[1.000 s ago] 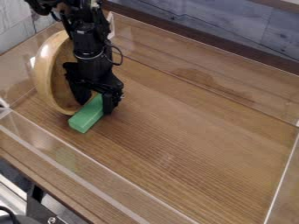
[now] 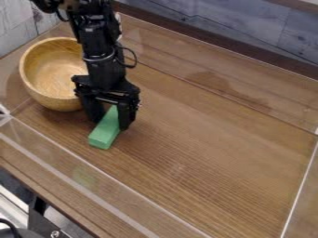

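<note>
The black robot arm comes down from the top left to the gripper [image 2: 107, 104], whose open fingers are low over a green block [image 2: 106, 132] lying on the wooden table. The block's upper end is partly hidden by the gripper; whether they touch I cannot tell. A wooden bowl [image 2: 44, 74] sits to the left, behind the arm, resting flat.
The wooden table [image 2: 211, 130] is clear across the middle and right. A grey wall [image 2: 248, 28] runs along the back right. Cables and an edge are at the bottom left.
The bowl, tipped up on its side earlier, now lies flatter and higher left. The gripper has shifted slightly, and the green block sits slightly right of where it was.
</note>
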